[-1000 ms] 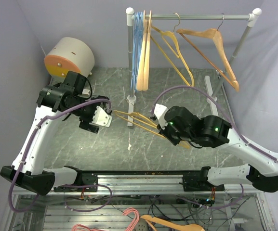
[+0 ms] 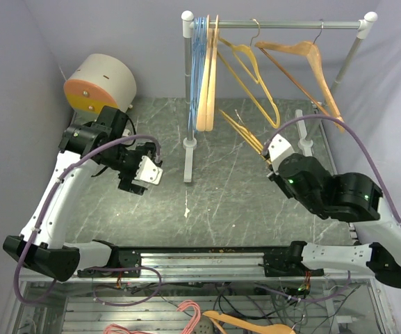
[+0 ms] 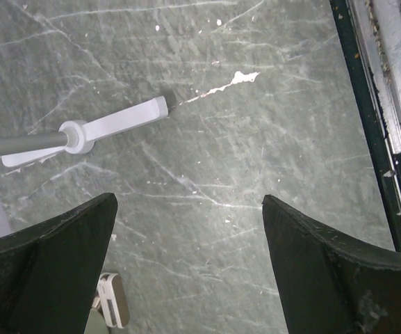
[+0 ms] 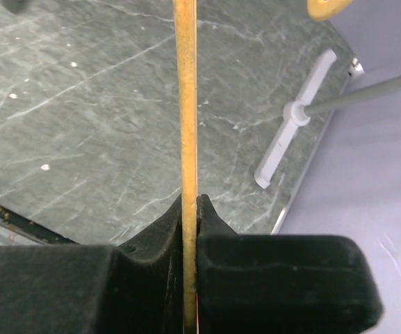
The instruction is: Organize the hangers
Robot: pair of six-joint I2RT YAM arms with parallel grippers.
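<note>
My right gripper (image 2: 276,170) is shut on a thin yellow hanger (image 2: 245,132), held below the hanging ones; in the right wrist view its bar (image 4: 187,118) runs upright between the fingers. On the rail (image 2: 287,25) hang blue hangers (image 2: 199,69), pale wooden hangers (image 2: 210,76), a yellow hanger (image 2: 263,83) and a wooden hanger (image 2: 304,50). My left gripper (image 2: 137,177) stands open over the bare floor, left of the rack's foot (image 2: 188,163), with nothing between its fingers.
A white cylinder with an orange end (image 2: 99,80) sits at the back left. Pink hangers (image 2: 186,313) and a wooden hanger (image 2: 256,325) lie in the front area among cables. The middle floor is clear.
My right gripper has moved right and up in the top view, carrying the yellow hanger, which has turned steeper. The left arm has shifted slightly.
</note>
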